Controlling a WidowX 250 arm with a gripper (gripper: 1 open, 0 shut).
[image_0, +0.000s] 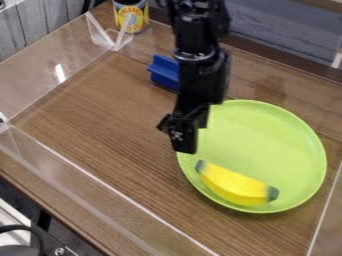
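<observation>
My black gripper (183, 127) hangs over the upper left rim of a green plate (274, 150), open, with nothing visible between its fingers. A yellow banana (235, 185) lies on the lower part of the plate, below and to the right of the gripper and apart from it.
A blue object (163, 70) sits behind the arm, partly hidden by it. A can (131, 16) stands at the back left. Bare wooden surface (107, 130) fills the left and middle, bordered by clear panels.
</observation>
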